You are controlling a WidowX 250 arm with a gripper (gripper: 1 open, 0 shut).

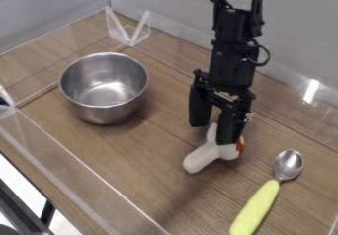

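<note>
My black gripper (215, 125) hangs from the top of the view, open, with its fingers low over a white, oblong object (205, 155) that has a small orange-red patch at its right end. The fingers partly cover that object's upper end; whether they touch it I cannot tell. A steel bowl (105, 76) stands to the left of the gripper. A spoon with a yellow-green handle (258, 204) and a metal head lies at the lower right.
A clear folded object (119, 30) lies at the back left. The wall (303, 27) bounds the back. The wooden table (132, 170) is bare at the front left and between bowl and white object.
</note>
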